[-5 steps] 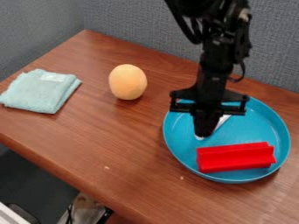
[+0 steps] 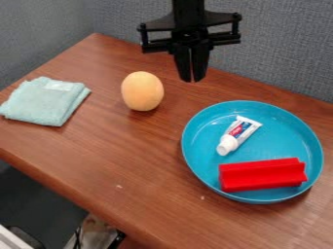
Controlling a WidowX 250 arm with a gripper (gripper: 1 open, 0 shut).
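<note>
The black gripper [image 2: 192,72] hangs at the top centre, above the table and behind the blue plate [image 2: 208,124]. Its fingers point down, and I cannot make out anything between them. On the plate lie a white toothpaste tube [image 2: 240,133] with red and blue print and, at the front, a red object [image 2: 262,174]. An orange egg-shaped object [image 2: 142,91] stands left of the plate.
A folded pale green cloth [image 2: 45,101] lies at the far left of the wooden table [image 2: 124,175]. The table's middle and front are clear. A grey wall is behind, and the table's left edge drops to a dark floor.
The gripper has risen from over the toothpaste tube on the plate, up and back to the top centre. The tube and the other objects look unmoved.
</note>
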